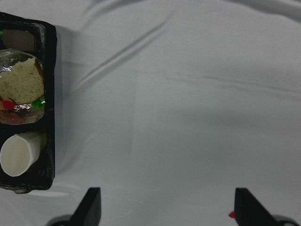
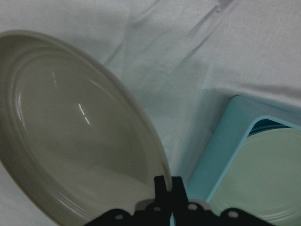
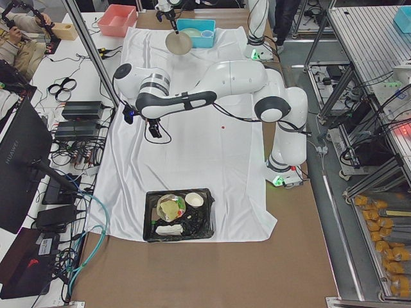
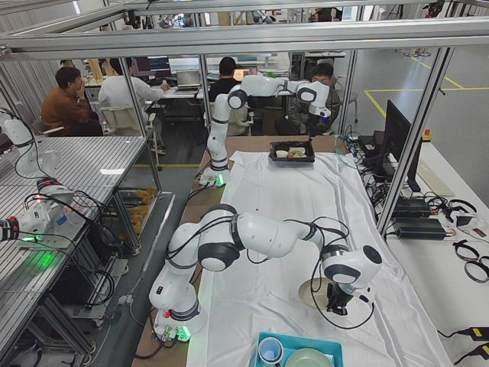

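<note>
A beige plate point(image 3: 178, 42) point(image 2: 77, 127) is gripped at its rim by my right gripper, its fingers shut on it, beside a light-blue bin point(image 2: 225, 141) holding a pale green plate point(image 2: 258, 174) and, in the camera right view, a blue cup point(image 4: 270, 349). My left gripper is open above the white cloth point(image 1: 169, 127). A black tray point(image 3: 179, 234) holds a bread item in a clear wrapped container point(image 1: 21, 82), a white cup point(image 1: 21, 153) and a white roll.
A small red object point(image 3: 223, 127) lies on the cloth. A red bin point(image 3: 117, 20) is on the left side table among cables and equipment. The cloth's middle is largely clear beneath the arms.
</note>
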